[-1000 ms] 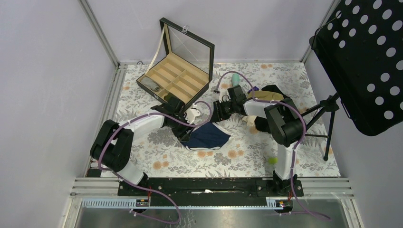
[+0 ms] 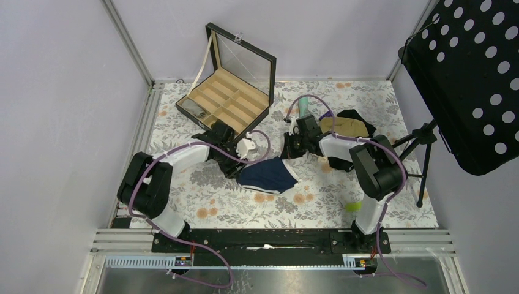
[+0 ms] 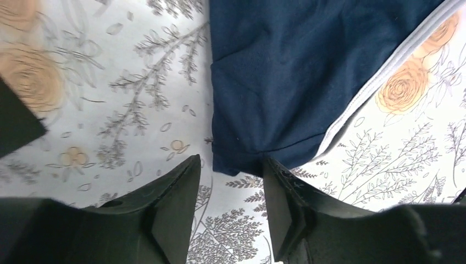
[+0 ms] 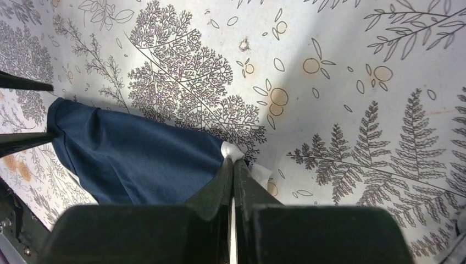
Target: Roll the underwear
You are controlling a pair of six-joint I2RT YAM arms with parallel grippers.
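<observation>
Navy underwear (image 2: 267,176) with a white waistband lies flat in the middle of the table. My left gripper stands open over its left end, where a short hem is creased. At the upper right end, my right gripper is shut, its fingertips down at a small white edge of the cloth; whether any cloth is between them is hard to see. The left gripper's fingertips also show at the left of the right wrist view, beside the navy fabric.
An open wooden compartment box (image 2: 223,101) with a glass lid sits at the back left. A pile of dark and olive clothes (image 2: 347,127) is at the back right, a green item (image 2: 353,207) near the front right. The table's front centre is clear.
My right gripper has shifted slightly to the right and toward the front at the cloth's edge. The left gripper and the cloth's left end have moved very little.
</observation>
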